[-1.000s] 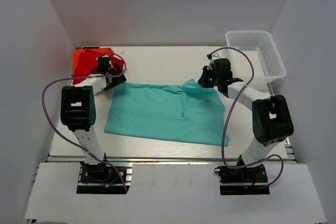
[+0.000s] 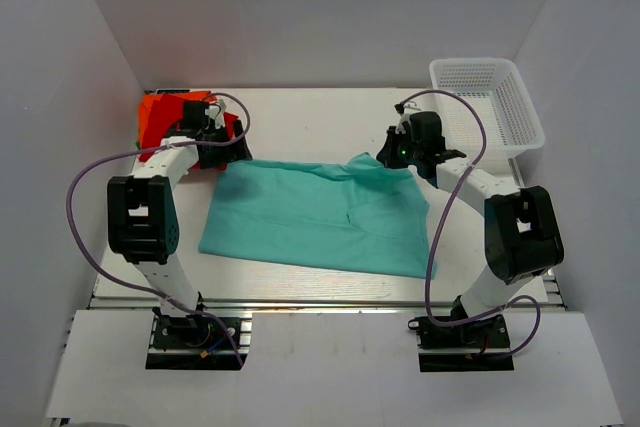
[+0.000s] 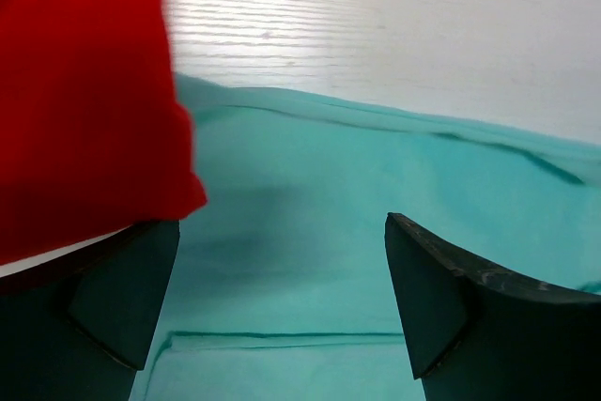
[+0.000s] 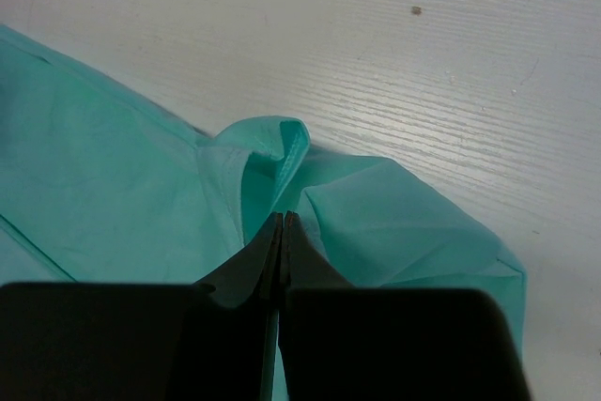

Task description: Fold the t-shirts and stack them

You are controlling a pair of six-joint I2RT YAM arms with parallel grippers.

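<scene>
A teal t-shirt lies spread across the middle of the table, its far edge bunched and folded up at the right. A red cloth lies at the back left, beside and partly under my left arm. My left gripper stands open over the teal shirt's upper left, red fabric just left of its fingers, nothing held between them. My right gripper is shut above the rumpled upper right of the teal shirt; no fabric clearly shows held between its tips.
A white plastic basket stands at the back right. The table is bare along the back middle and the front edge. Grey walls surround the back and sides.
My left gripper has moved right and toward the front, from over the red cloth toward the teal shirt's upper left. The right gripper has barely moved.
</scene>
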